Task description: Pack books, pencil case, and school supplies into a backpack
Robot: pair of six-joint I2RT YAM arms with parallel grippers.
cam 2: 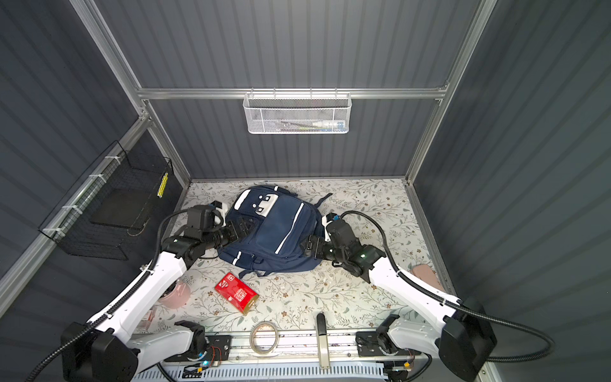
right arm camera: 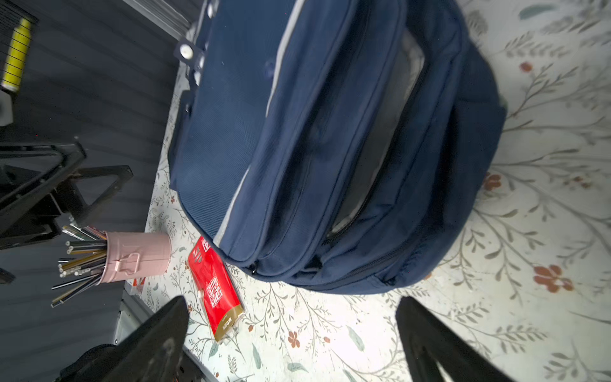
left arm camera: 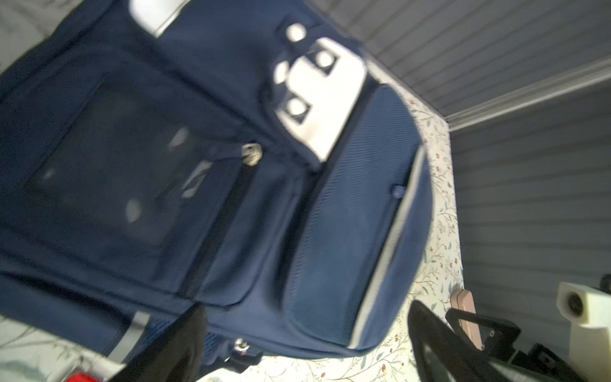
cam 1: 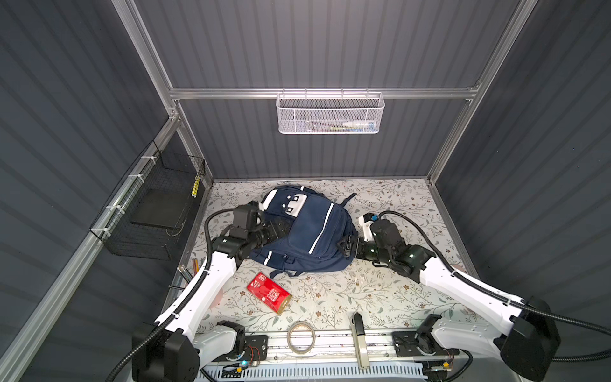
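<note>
A navy backpack (cam 1: 312,229) with white stripes and a white patch lies on the floral surface, its front facing up. In the right wrist view a long gap shows in the backpack (right arm camera: 286,159), with pale lining inside. My left gripper (cam 1: 277,230) hovers open over the bag's left part, nothing between its fingers. My right gripper (cam 1: 347,245) is open near the bag's lower right edge and is empty. A pink cup (right arm camera: 136,256) of pencils (right arm camera: 86,254) stands at the left side. The pink case (cam 2: 425,275) at far right is partly hidden by my right arm.
A red packet (cam 1: 270,293) lies in front of the bag. A tape ring (cam 1: 301,337) sits on the front rail. A black wire basket (cam 1: 152,210) hangs left; a white basket (cam 1: 330,114) hangs on the back wall. Surface right of the bag is clear except for the pink case.
</note>
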